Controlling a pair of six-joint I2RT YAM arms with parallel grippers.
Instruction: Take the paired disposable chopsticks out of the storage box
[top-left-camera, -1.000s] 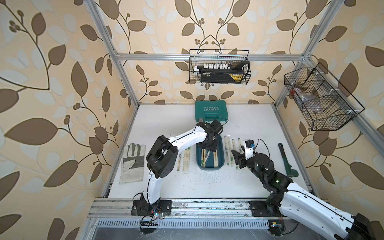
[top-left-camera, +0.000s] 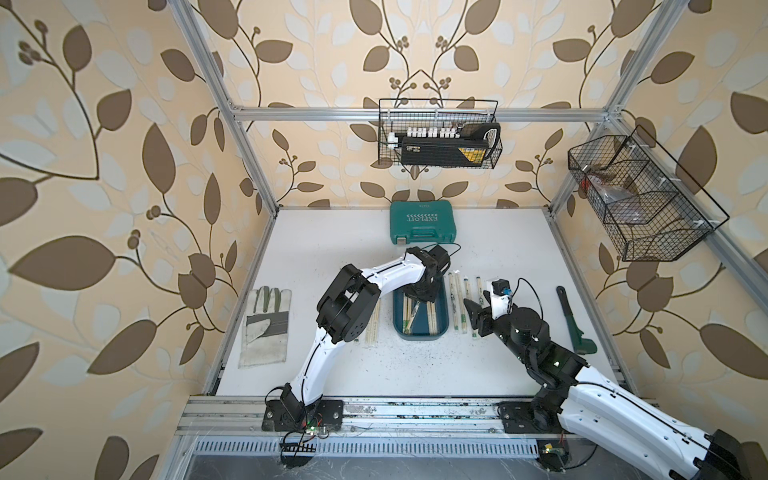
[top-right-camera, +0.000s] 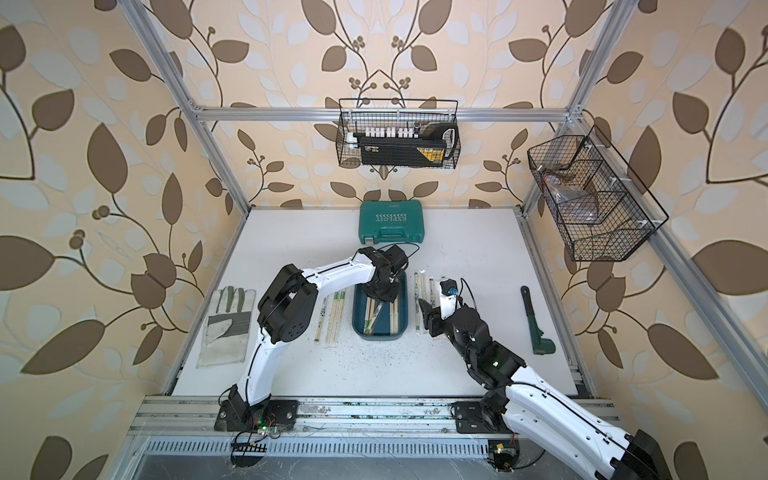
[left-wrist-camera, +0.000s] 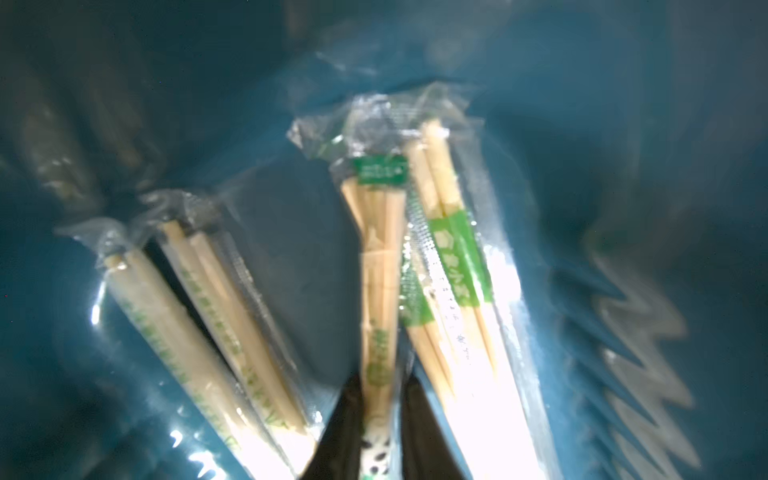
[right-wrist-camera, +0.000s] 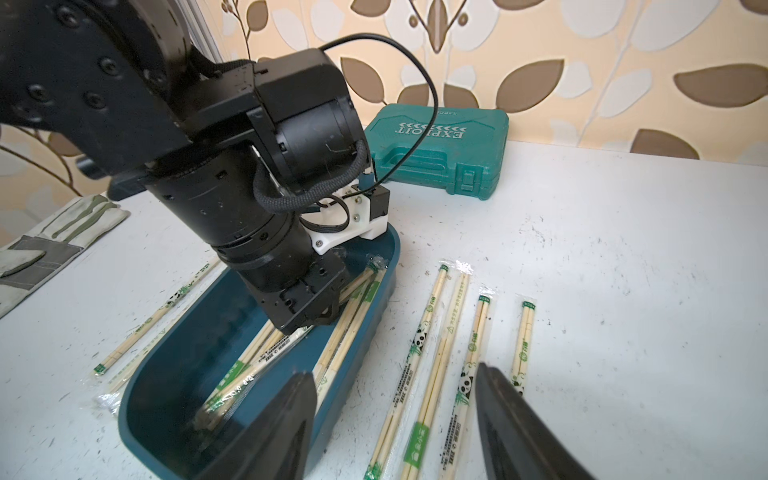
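The blue storage box (right-wrist-camera: 144, 400) stands mid-table with several wrapped chopstick pairs inside. My left gripper reaches down into it, its fingers (left-wrist-camera: 342, 436) close on either side of a panda-marked pair (left-wrist-camera: 379, 320); whether they grip it cannot be told. Right of that lie green-banded pairs (left-wrist-camera: 460, 256), while two more pairs (left-wrist-camera: 236, 320) rest to the left in the left wrist view. My right gripper hovers open and empty on the box's right. Below it several pairs (right-wrist-camera: 409, 368) lie on the table.
More wrapped pairs (top-right-camera: 336, 316) lie left of the box. A green case (top-left-camera: 422, 220) sits behind it. Gloves (top-left-camera: 265, 326) are at far left, and a green-handled tool (top-left-camera: 574, 320) at far right. Front table space is clear.
Over the last second the left arm's elbow has swung right and its wrist has shifted slightly right and forward over the box. The right arm looks almost unmoved.
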